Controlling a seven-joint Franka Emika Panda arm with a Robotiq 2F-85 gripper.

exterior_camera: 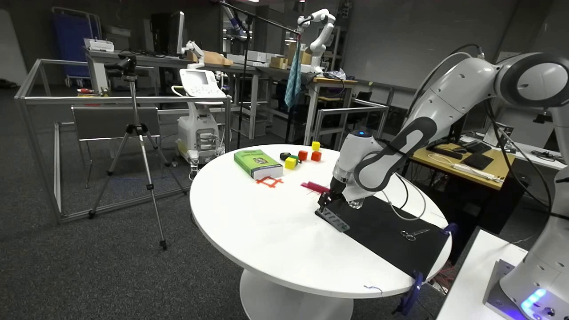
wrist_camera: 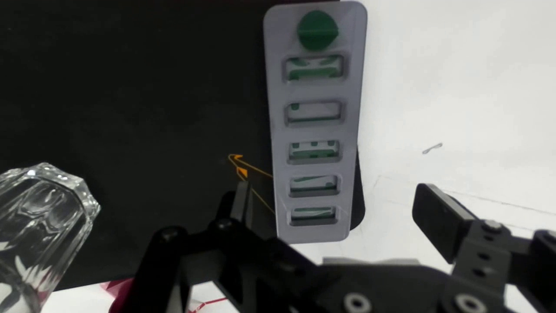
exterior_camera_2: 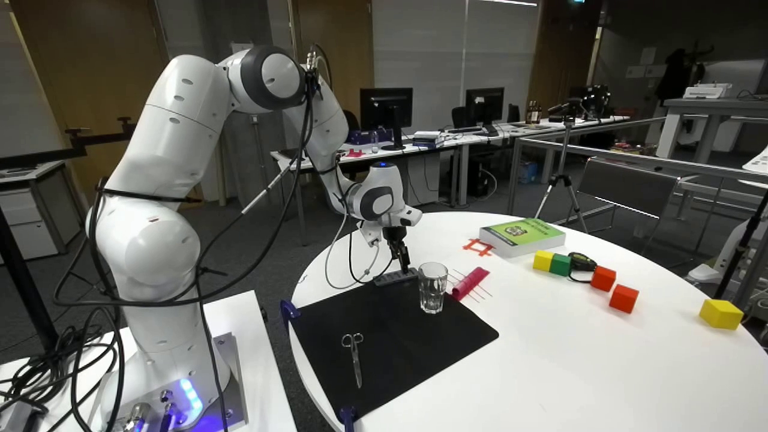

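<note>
A long grey slotted holder (wrist_camera: pixel 279 125) with a green round knob and several windows lies along the edge of the black mat (wrist_camera: pixel 156 104), partly over the white table. My gripper is open, its two fingers standing either side of the holder's near end with nothing gripped. In exterior view 1 the gripper (exterior_camera: pixel 325 202) is low, just over the far end of the holder (exterior_camera: pixel 334 219). Whether the fingertips reach down beside the holder cannot be told.
A clear glass (exterior_camera_2: pixel 432 287) stands on the mat close to my gripper, with a pink roll (exterior_camera_2: pixel 471 283) beyond. Scissors (exterior_camera_2: pixel 353 359) lie on the mat. A green book (exterior_camera_2: pixel 523 235) and several coloured cubes sit farther off. The table's front is clear.
</note>
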